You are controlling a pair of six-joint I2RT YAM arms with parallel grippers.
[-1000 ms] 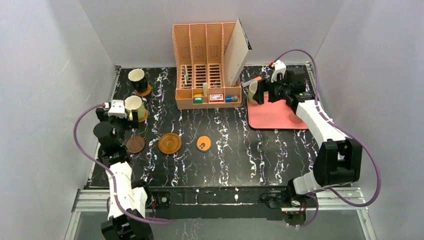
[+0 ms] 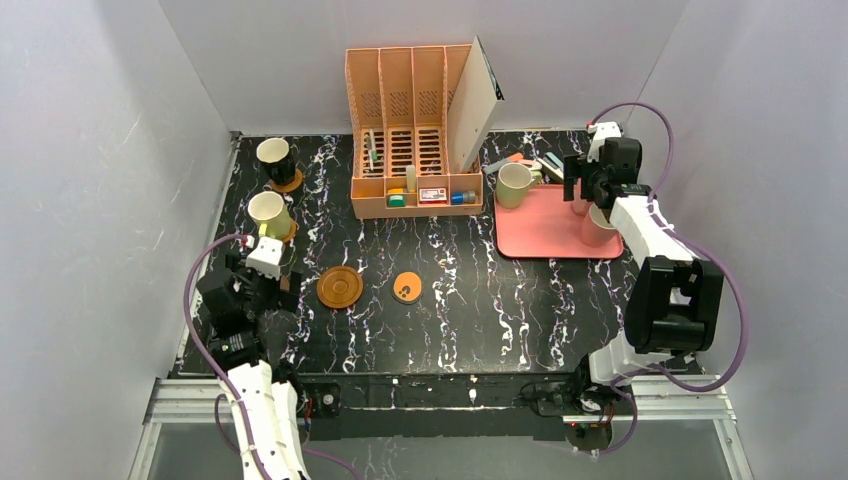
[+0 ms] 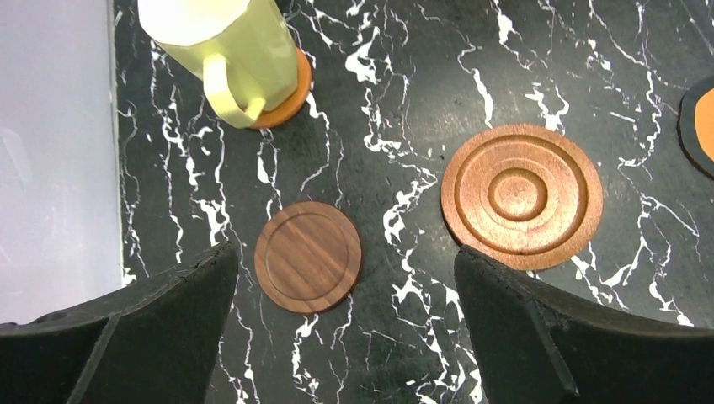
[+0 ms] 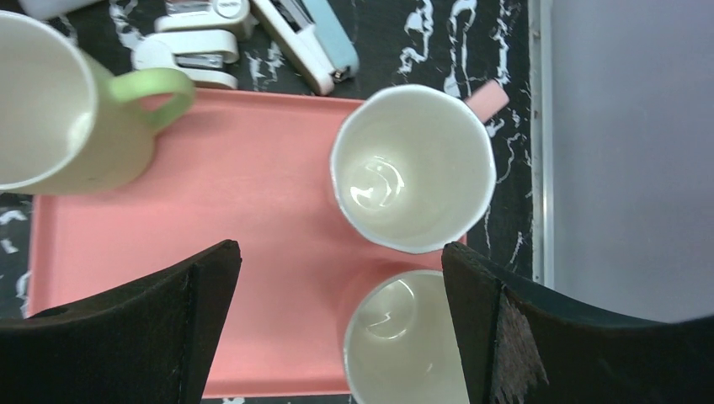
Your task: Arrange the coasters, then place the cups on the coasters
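Observation:
My left gripper is open above a dark wooden coaster [image 3: 308, 257], nothing between its fingers. Up and left of that coaster, a yellow-green cup [image 3: 261, 59] stands on an orange-brown coaster [image 3: 295, 99]. A ringed wooden coaster [image 3: 522, 197] lies to the right. Over the pink tray [image 4: 253, 177], my right gripper also stands open and empty. Two pink cups with pale insides are near its right finger: one cup [image 4: 412, 168] farther back, another cup [image 4: 408, 341] partly hidden by the finger. A green cup [image 4: 109, 126] sits at the tray's left corner.
A black cup [image 2: 276, 160] occupies a coaster at the back left. An orange organizer [image 2: 415, 205] stands at the back middle, and staplers [image 4: 307, 42] lie behind the tray. A round orange coaster [image 2: 407, 287] is mid-table; the front middle is clear.
My left gripper has moved toward the front and slightly right, away from the yellow-green cup. The right gripper has shifted right, from the green cup to over the pink cups.

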